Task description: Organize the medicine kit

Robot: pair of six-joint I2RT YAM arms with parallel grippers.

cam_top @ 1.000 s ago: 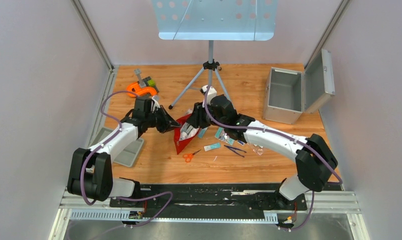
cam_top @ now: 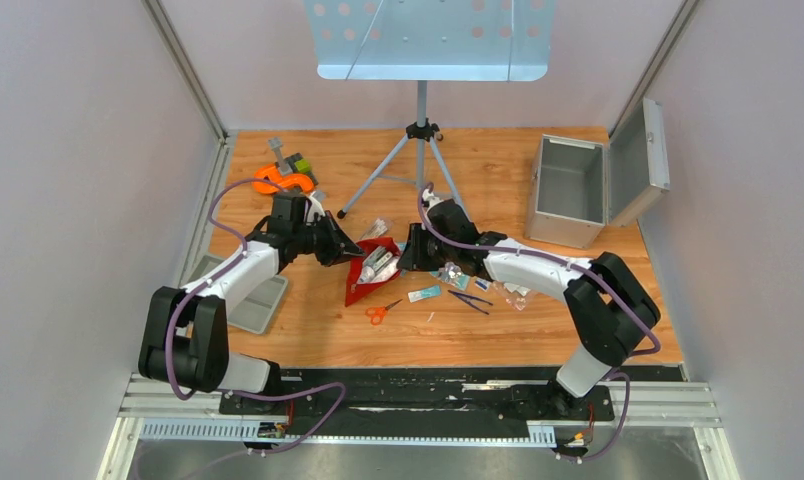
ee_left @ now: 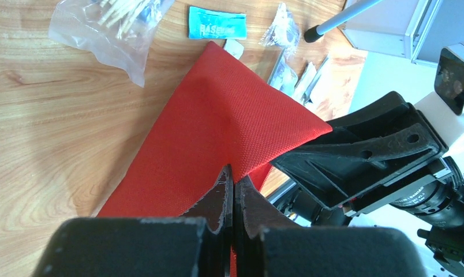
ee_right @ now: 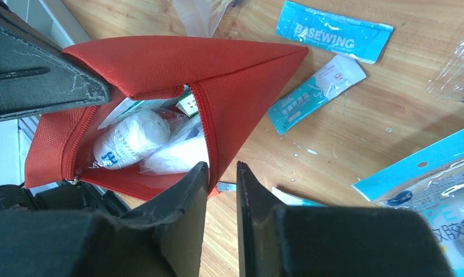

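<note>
The red pouch (cam_top: 354, 285) stands unzipped, with a wrapped white roll (ee_right: 131, 138) and other packets inside. My left gripper (cam_top: 360, 252) is shut on the pouch's left edge, its fingertips meeting over the red cloth in the left wrist view. At the opposite edge is my right gripper, with a gap between its fingers; wood and a metal blade tip show through it. One right finger (ee_right: 186, 213) overlaps the pouch's edge; whether it touches cannot be told. Blue-and-white sachets (ee_right: 317, 93) and a blue-topped packet (ee_right: 449, 202) lie outside the pouch.
Orange scissors (cam_top: 376, 315) and blue tweezers (cam_top: 470, 301) lie in front. A tripod stand (cam_top: 421, 160) rises behind the pouch. An open metal box (cam_top: 568, 225) stands right; a grey tray (cam_top: 258, 310) lies left. The front middle of the table is mostly clear.
My right gripper has moved from above the pouch to its right side, nearer the front. The left arm has shifted slightly, still at the pouch's left edge.
</note>
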